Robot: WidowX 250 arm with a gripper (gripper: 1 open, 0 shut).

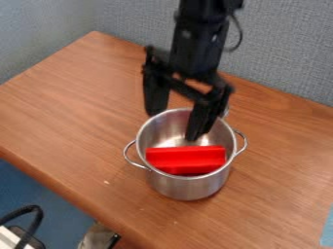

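A steel pot (182, 187) with two side handles stands on the wooden table, a red block (185, 158) lying inside it. The black gripper (176, 117) hangs over the pot with its two fingers spread wide, open, one at the left rim and the other down at the pot's mouth above the red block. Nothing shows between the fingers.
The table (72, 102) is clear to the left and right of the pot. A grey padded wall runs behind it. At the lower left, off the table's edge, are a black cable and some small items.
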